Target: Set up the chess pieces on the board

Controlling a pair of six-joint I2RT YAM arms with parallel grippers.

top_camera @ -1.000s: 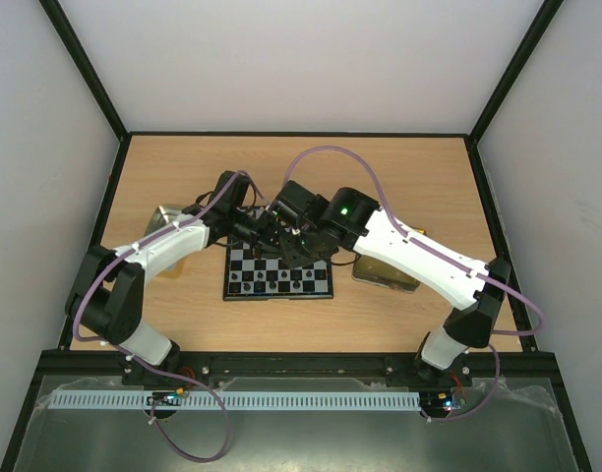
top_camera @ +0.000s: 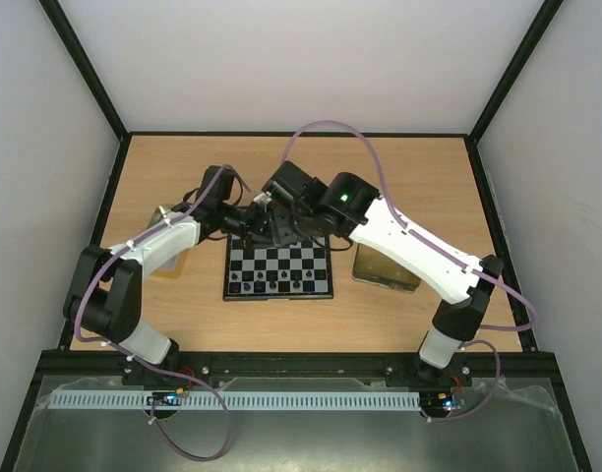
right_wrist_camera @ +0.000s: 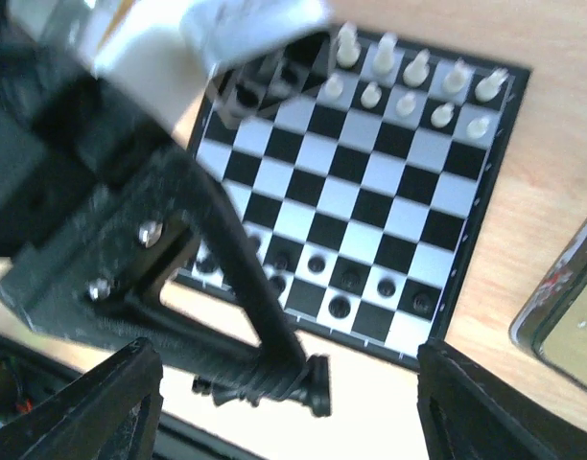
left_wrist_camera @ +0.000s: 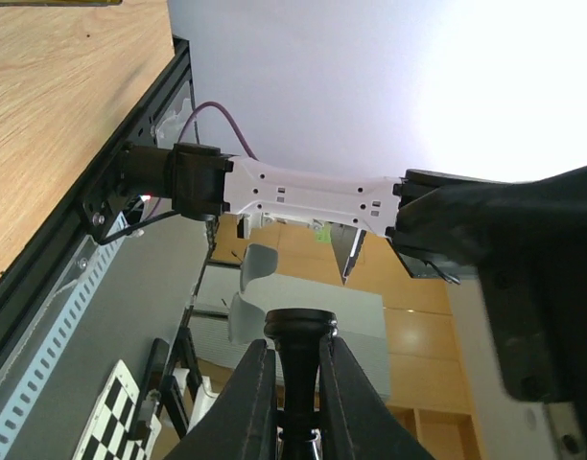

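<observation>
The chessboard (top_camera: 277,278) lies mid-table; in the right wrist view it holds white pieces (right_wrist_camera: 416,69) along the far edge and black pieces (right_wrist_camera: 340,306) along the near one. My left gripper is shut on a black chess piece (left_wrist_camera: 298,335), upright between its fingers. Both arms meet above the board. In the right wrist view my right gripper has its fingers apart at the lower edge, the left arm's dark gripper lying between and beyond them; nothing is held between them.
A tan box (top_camera: 385,268) lies right of the board, and another container (top_camera: 167,264) sits to its left, partly under the left arm. The table's front and back are clear.
Both arms' wrists have shifted up in the top view, toward the back of the table, uncovering a little more of the board.
</observation>
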